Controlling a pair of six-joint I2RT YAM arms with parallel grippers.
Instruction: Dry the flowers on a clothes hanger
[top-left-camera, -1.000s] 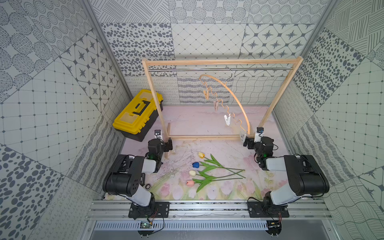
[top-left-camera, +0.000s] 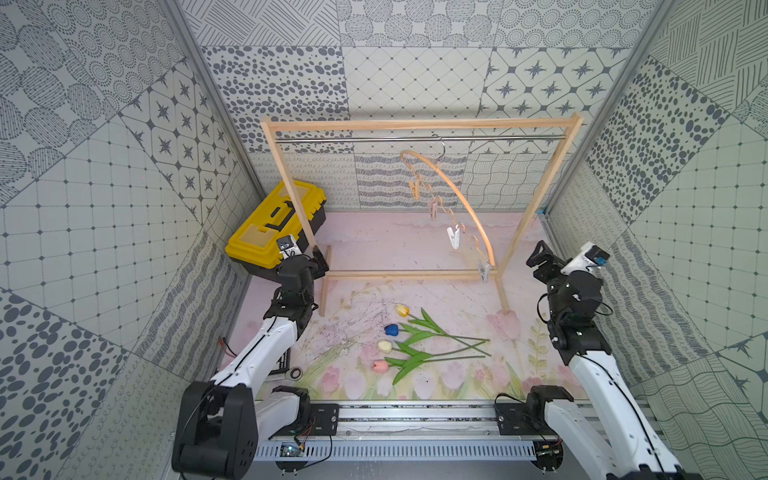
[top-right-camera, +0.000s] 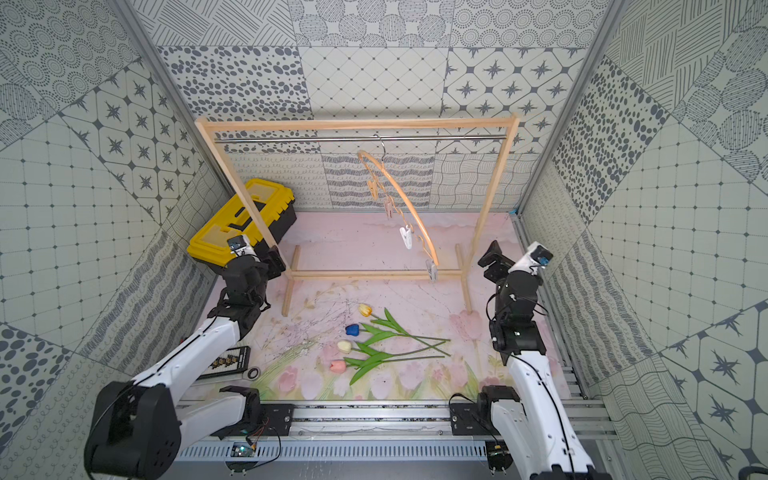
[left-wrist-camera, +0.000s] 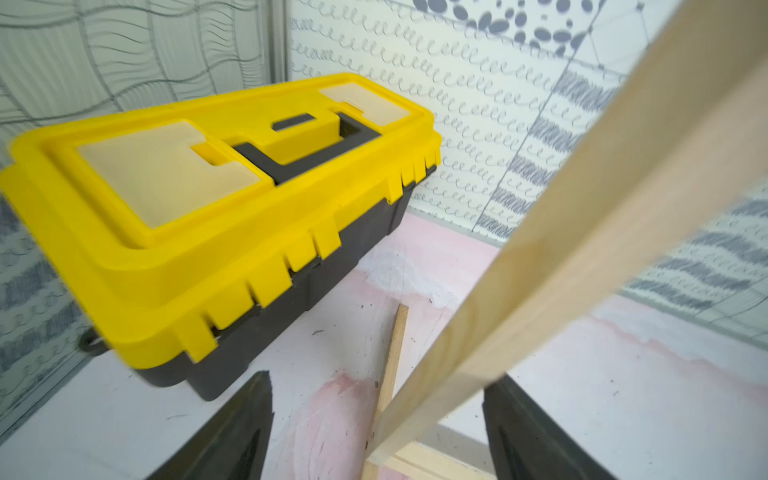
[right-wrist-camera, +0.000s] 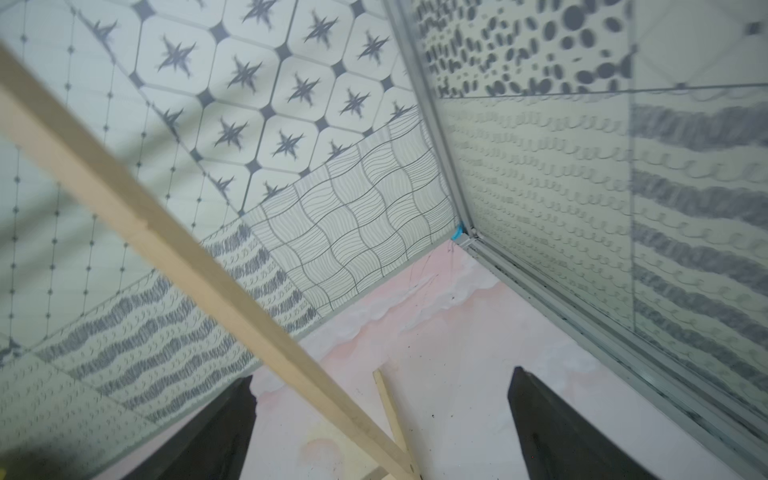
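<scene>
Four-legged flower shapes aside, the tulips lie flat on the table, stems to the right: yellow (top-left-camera: 401, 309), blue (top-left-camera: 391, 329), white (top-left-camera: 385, 346) and pink (top-left-camera: 380, 365). Behind them stands a wooden rack (top-left-camera: 400, 125). From its rod, turned askew, hangs the wooden hanger (top-left-camera: 459, 192) with several clips, including a white clip (top-left-camera: 453, 237). My left gripper is open beside the rack's left upright, which crosses its wrist view between the fingers; contact cannot be judged. My right gripper is open near the right upright, holding nothing.
A yellow-lidded toolbox (top-left-camera: 276, 224) stands behind my left arm. A dark tray (top-right-camera: 226, 362) and a tape roll (top-right-camera: 253, 373) lie at front left. Open table lies behind the rack's lower bar (top-left-camera: 400, 275).
The rack and hanger have shifted left; the hanger also swings slightly. Both arms have reached outward and up, the left gripper moving left and the right gripper right. The tulips stayed put.
</scene>
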